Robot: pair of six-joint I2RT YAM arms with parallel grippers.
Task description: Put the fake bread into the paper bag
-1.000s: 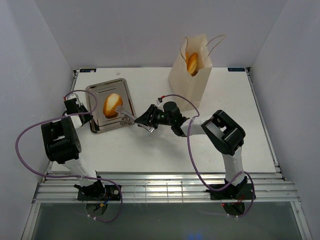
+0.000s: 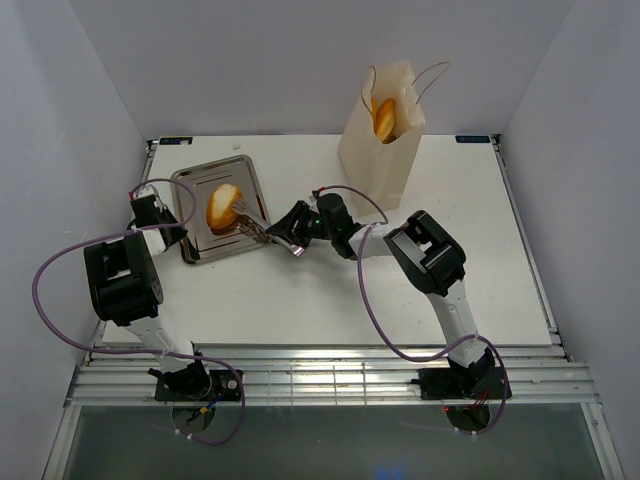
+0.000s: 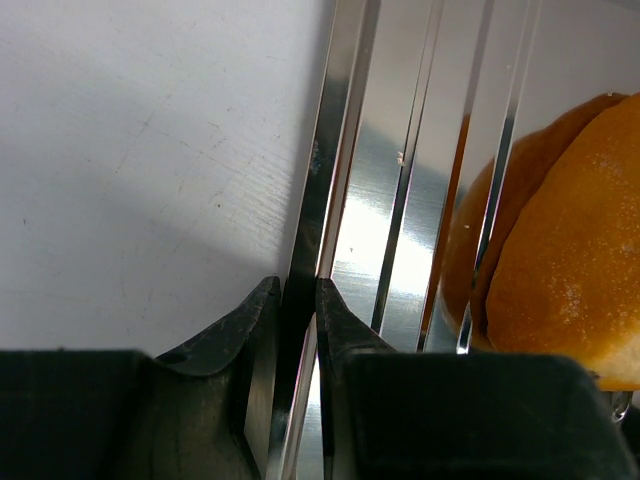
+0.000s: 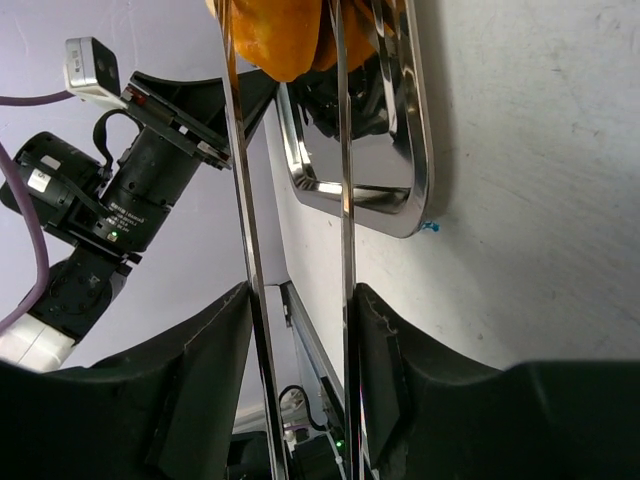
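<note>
A golden bread [image 2: 222,207] lies in a shiny metal tray [image 2: 262,190] at the left of the table. My left gripper is shut on the tray's left rim [image 3: 325,170]. In my right gripper are metal tongs [image 4: 347,200], one arm against each finger, the fingers part open. The tongs reach over the tray's right edge to the bread [image 4: 285,40], which shows between their arms in the right wrist view; how firmly they grip it I cannot tell. The paper bag [image 2: 370,165] stands upright at the back right, with bread [image 2: 385,118] inside its open top.
Two thin handles [image 2: 436,80] rise from the bag's mouth. Bare white table [image 2: 460,200] lies to the right of the bag and in front of the tray. My right forearm [image 2: 430,250] crosses the space in front of the bag.
My right arm has shifted slightly left, its elbow drawing inward, while the tongs stay at the bread. The left arm, tray and bag look unmoved.
</note>
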